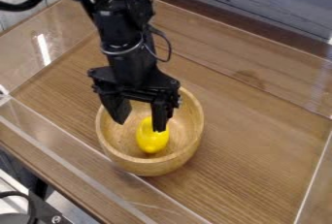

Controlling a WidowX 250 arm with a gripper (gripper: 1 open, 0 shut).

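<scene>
A light wooden bowl (pixel 180 152) holds a yellow oval object (pixel 153 137), lying toward the right of its middle. My black gripper (pixel 139 119) hangs over the bowl, its two fingers apart and pointing down, one above the bowl's left part, the other just above the yellow object. I see nothing held between them.
The wooden table (pixel 251 121) is clear to the right and behind the bowl. A white wall (pixel 273 5) runs along the back. A cable lies at the lower left, past the table's edge.
</scene>
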